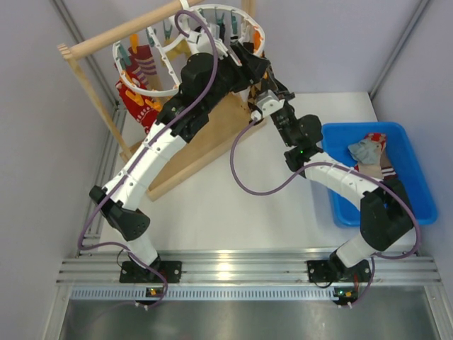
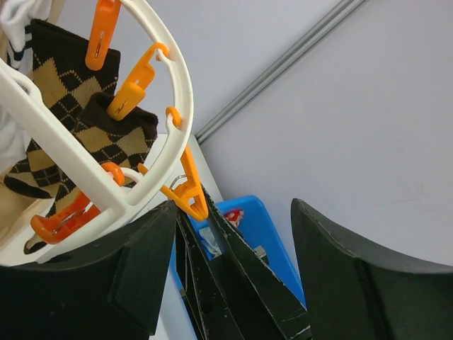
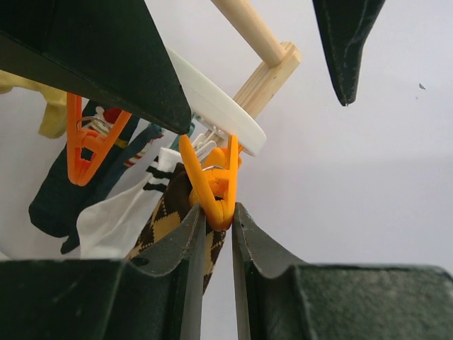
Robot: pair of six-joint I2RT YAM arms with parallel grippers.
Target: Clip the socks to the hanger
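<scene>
A white ring hanger (image 2: 148, 185) with clips hangs from the wooden stand; socks dangle below it. My left gripper (image 1: 252, 68) is at the hanger's right side, open in its own view, with an orange clip (image 2: 191, 198) just beyond its fingertips. My right gripper (image 1: 263, 99) is just below and right of it. In the right wrist view its fingertips meet at the base of an orange clip (image 3: 216, 205); behind that hangs a brown checked sock (image 3: 163, 219). The left gripper's dark fingers loom above in that view.
The wooden stand (image 1: 92, 41) surrounds the hanger at the upper left. A blue bin (image 1: 417, 191) holding more socks sits at the right. The middle front of the white table (image 1: 241, 219) is clear.
</scene>
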